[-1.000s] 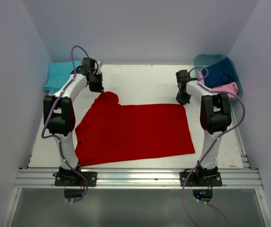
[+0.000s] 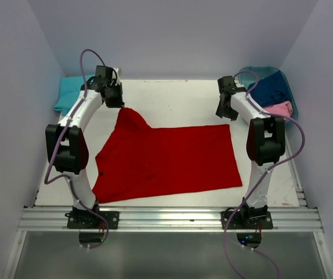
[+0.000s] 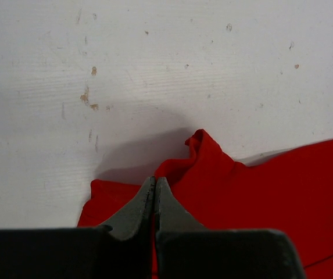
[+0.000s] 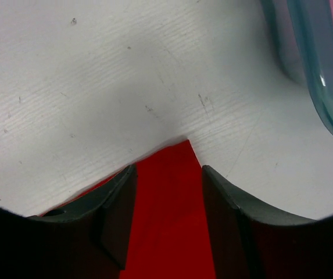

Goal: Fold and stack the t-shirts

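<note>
A red T-shirt (image 2: 172, 157) lies spread across the table, its upper-left part raised and bunched. My left gripper is shut over that bunched part, at the shirt's top-left; whether fabric sits between its tips is hard to tell, though a fold rises just at them. My right gripper stands open above the shirt's top-right corner (image 4: 179, 153), which lies flat on the table.
A blue-green tub (image 2: 289, 90) with navy and pink cloths stands at the back right, close to my right gripper. A folded cyan cloth (image 2: 67, 93) lies at the back left. The table's back middle is clear.
Both arms have moved slightly up the top view and the shirt has shifted a little with them. My right gripper has opened and let go of the shirt's top-right corner.
</note>
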